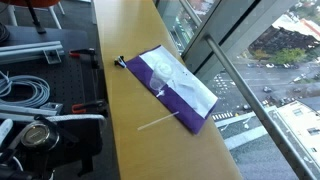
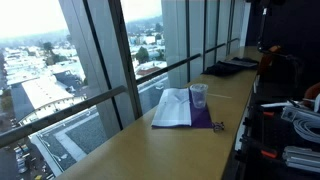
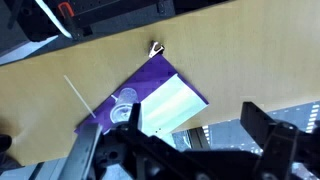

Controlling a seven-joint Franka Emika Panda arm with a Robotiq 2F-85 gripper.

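Note:
A purple and white flat cloth or bag (image 1: 185, 92) lies on the wooden ledge, with a clear plastic cup (image 2: 198, 95) on it. The wrist view shows the cup (image 3: 122, 106) near the left finger, over the purple part. A thin white stick (image 1: 158, 122) rests on bare wood beside the cloth; the wrist view has this stick (image 3: 78, 95) left of the cup. My gripper is open above the ledge, its two dark fingers wide apart and nothing held between them. The cloth's white part (image 3: 172, 105) shows below, between the fingers.
A small dark-and-metal item (image 3: 155, 48) sits at the cloth's corner. Windows run along one side of the ledge (image 2: 130, 150). On the other side, a dark surface holds coiled cable (image 1: 25, 90) and red-handled clamps (image 1: 88, 107). Bare wood flanks the cloth.

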